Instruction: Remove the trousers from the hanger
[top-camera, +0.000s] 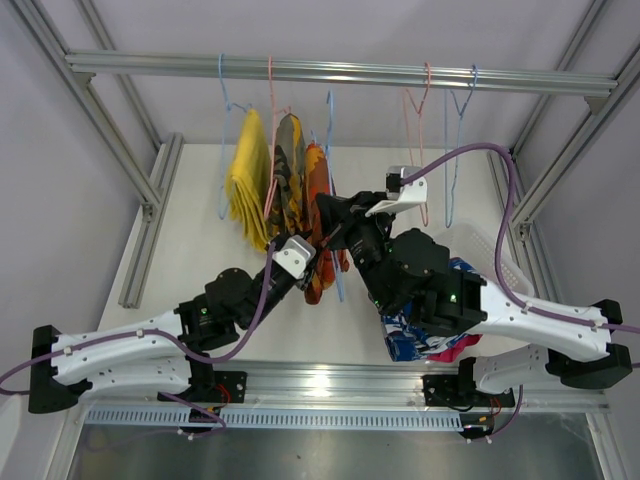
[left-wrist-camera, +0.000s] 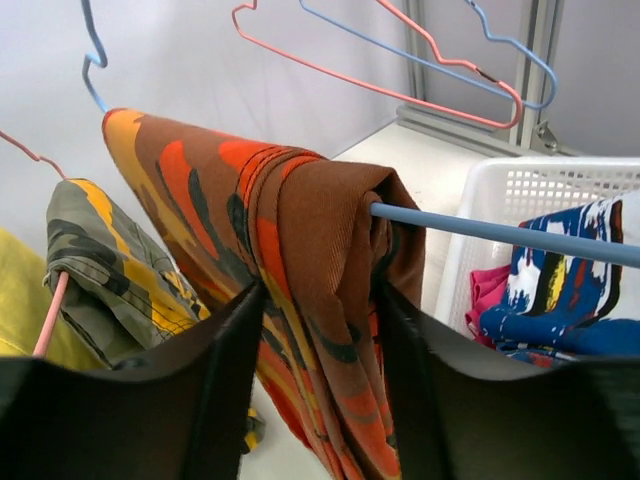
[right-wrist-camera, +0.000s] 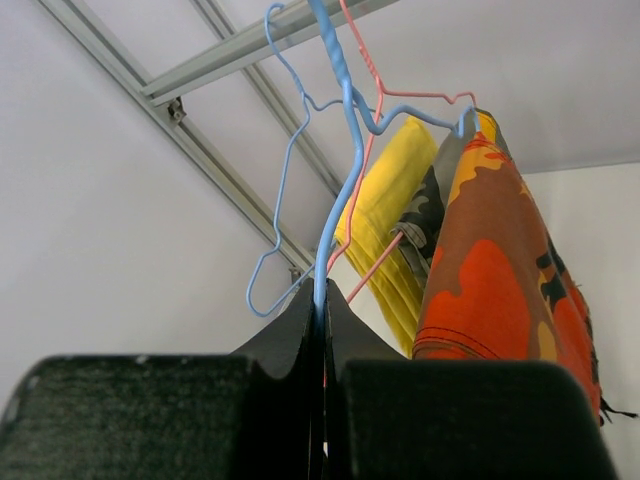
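Note:
Orange camouflage trousers (top-camera: 316, 200) (left-wrist-camera: 270, 230) hang folded over the bar of a blue hanger (right-wrist-camera: 343, 130), whose bar (left-wrist-camera: 500, 230) pokes out of the fold. My left gripper (top-camera: 312, 258) is at the trousers' lower front, its fingers either side of the cloth; whether it grips is unclear. My right gripper (top-camera: 335, 220) is shut on the blue hanger's side wire, right of the trousers.
Yellow trousers (top-camera: 247, 180) and green camouflage trousers (top-camera: 288, 170) hang to the left. Empty hangers (top-camera: 455, 160) hang at the right above a white basket (left-wrist-camera: 480, 200) of clothes. A metal rail (top-camera: 170, 65) spans the top.

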